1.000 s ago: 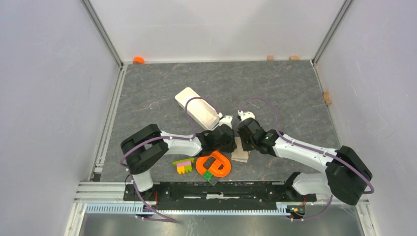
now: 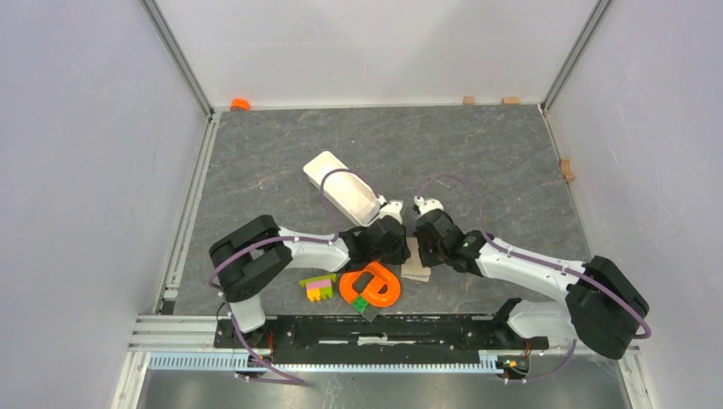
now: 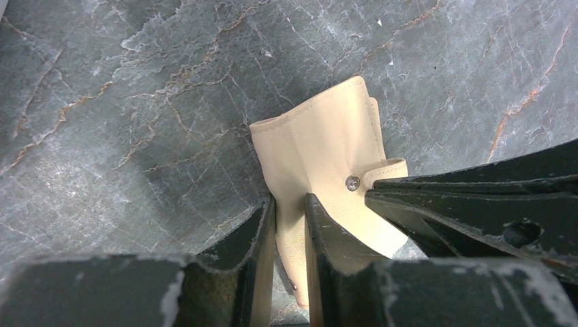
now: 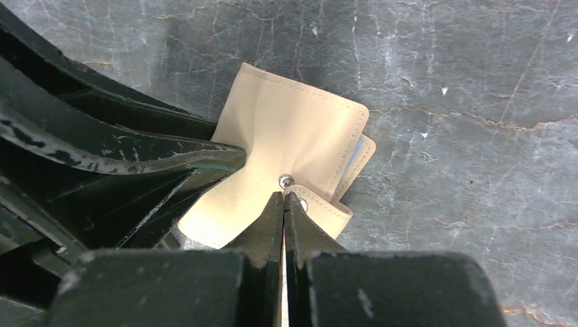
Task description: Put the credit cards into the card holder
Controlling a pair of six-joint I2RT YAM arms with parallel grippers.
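Note:
The beige card holder [image 3: 330, 136] lies on the table with its long side gripped: my left gripper is shut on it, the material bulging between the fingers. In the top view it shows as a pale patch [image 2: 415, 268] between both arms. My right gripper is shut at the snap and short closing strap [image 4: 325, 210], with nothing visible between its fingertips. A thin blue edge, perhaps of a card [image 4: 355, 151], shows between the holder's layers. Other cards cannot be made out.
An empty-looking white tray [image 2: 324, 162] stands behind the left arm. In front of that arm lie an orange ring-shaped piece [image 2: 390, 295] and toy bricks [image 2: 319, 290]. Open table extends to the back and right.
The right arm has shifted very slightly to the right. The left arm and the holder look unmoved.

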